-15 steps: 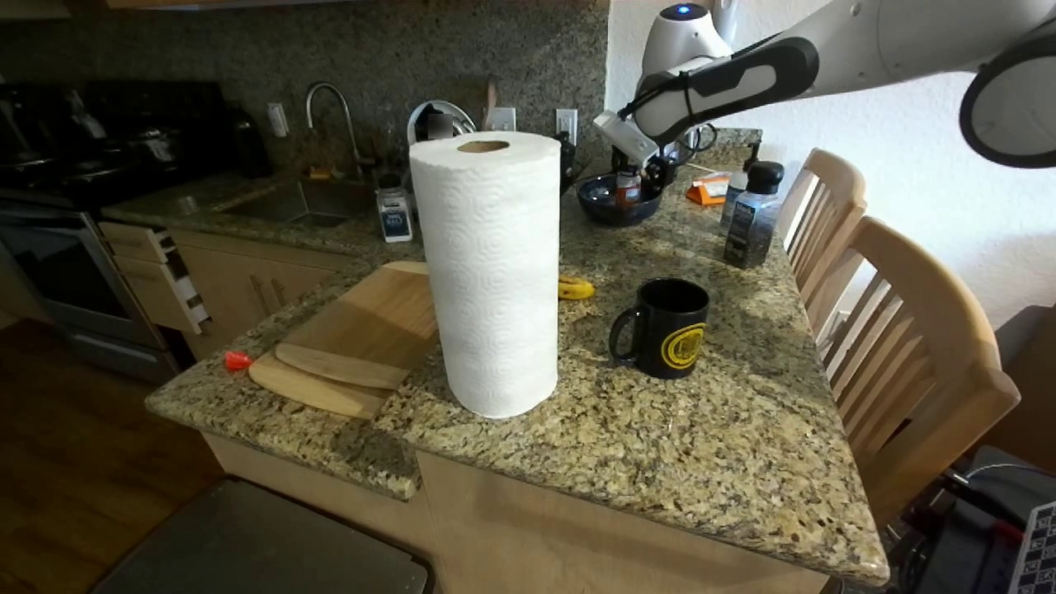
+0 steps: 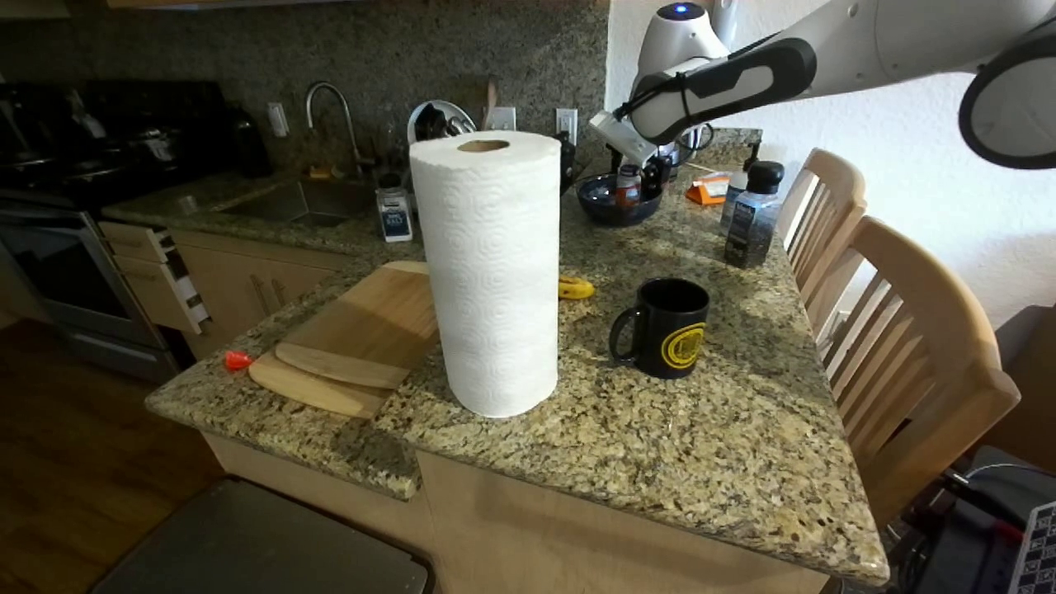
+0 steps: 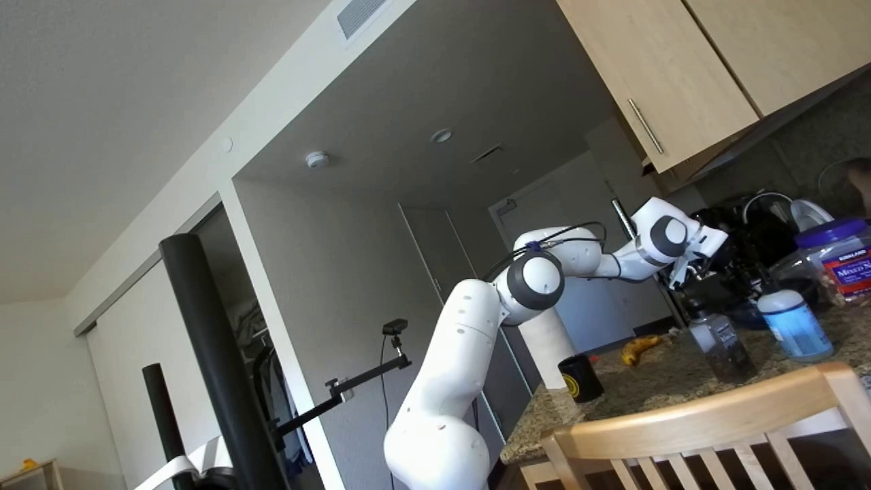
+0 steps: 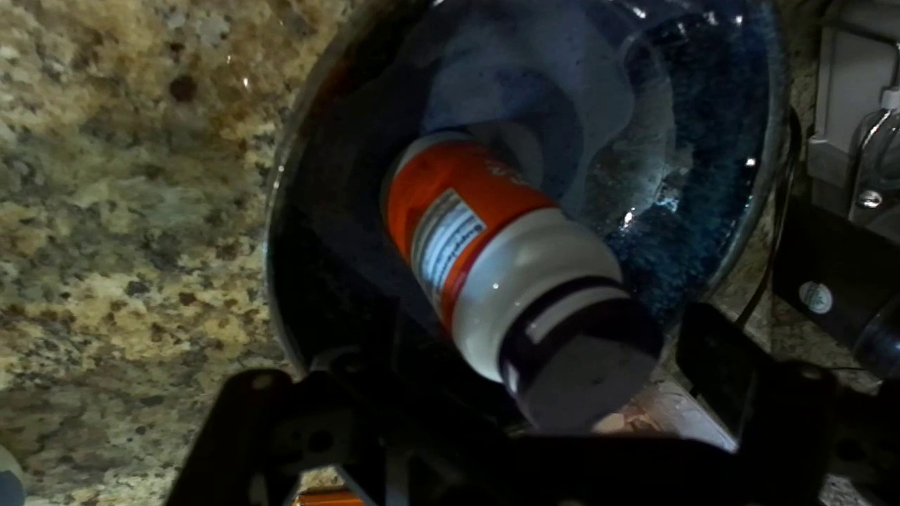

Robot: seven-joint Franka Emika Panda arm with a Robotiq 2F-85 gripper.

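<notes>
A white bottle with an orange label and dark cap (image 4: 455, 228) stands leaning inside a dark blue glazed bowl (image 4: 717, 152) in the wrist view. My gripper is open, its black fingers (image 4: 725, 362) spread to either side of the bottle's cap end. No contact between fingers and bottle shows. From exterior view 1, the gripper (image 2: 636, 168) sits low over the bowl (image 2: 604, 206) at the far end of the counter, the bottle (image 2: 629, 188) below it. Exterior view 2 hides most of the bowl behind other bottles.
Close to the bowl are an orange package (image 2: 709, 188) and a dark-capped clear bottle (image 2: 754, 218). A black mug (image 2: 673, 332), a paper towel roll (image 2: 500, 277) and a yellow banana (image 2: 574, 287) occupy the near counter. Chairs (image 2: 891, 327) line the right edge.
My gripper has shifted very slightly to the left in exterior view 1. The bottle, the bowl and the other counter items look unmoved.
</notes>
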